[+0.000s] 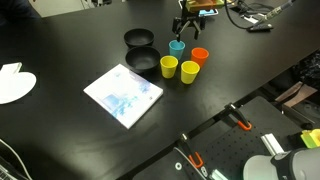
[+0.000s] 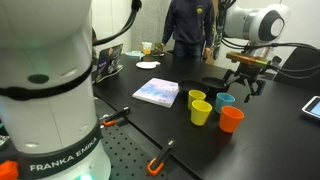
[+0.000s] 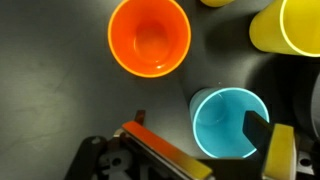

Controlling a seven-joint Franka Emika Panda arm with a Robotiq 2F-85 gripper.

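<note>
A light blue cup stands upright on the dark table. Close to it are an orange cup and two yellow cups, one to the left of the other. My open gripper hangs just behind and above the blue cup, empty. Seen from the wrist, the blue cup shows between the spread fingers, nearer the right one, and the orange cup is further up. Whether a finger touches the blue rim cannot be told.
Two black bowls stand left of the cups. A white picture sheet or book and a white plate lie further left. Bare table stretches right of the orange cup.
</note>
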